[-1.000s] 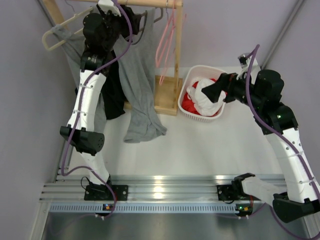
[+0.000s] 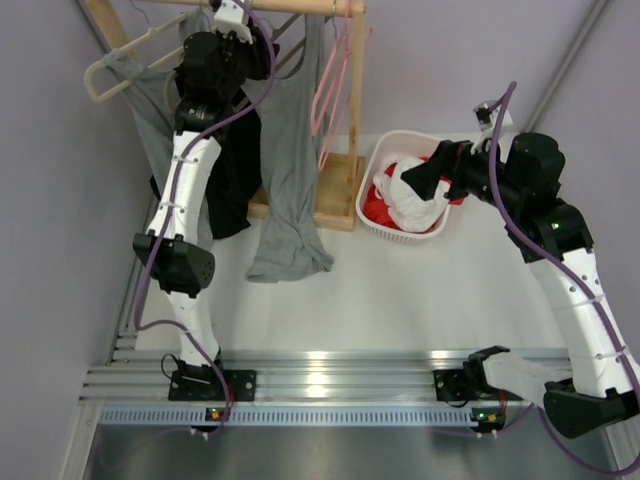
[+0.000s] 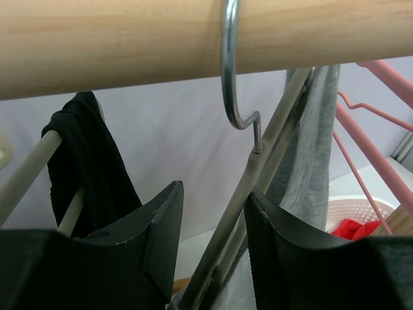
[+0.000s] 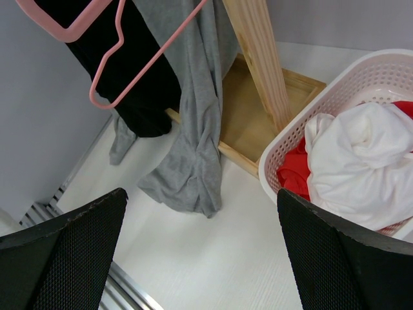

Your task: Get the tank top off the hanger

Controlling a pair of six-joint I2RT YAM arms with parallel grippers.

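My left gripper is high at the rack, shut on a beige hanger (image 3: 235, 197) just below its metal hook, as the left wrist view shows. Grey cloth (image 3: 302, 174) drapes over that hanger; in the top view the grey garment (image 2: 287, 200) hangs down to the white floor. A black garment (image 3: 77, 148) hangs on the neighbouring hanger to the left. My right gripper stands open above the floor, right of the rack, with nothing between its fingers. Which garment is the tank top I cannot tell for sure.
A wooden rack (image 2: 355, 120) carries pink hangers (image 2: 330, 90) at its right. A white basket (image 2: 372, 222) with red and white cloths stands right of it. The floor (image 2: 380, 300) in front is clear.
My left arm has shifted slightly to the right, and the grey garment's hanger has moved with it. The right arm has barely moved.
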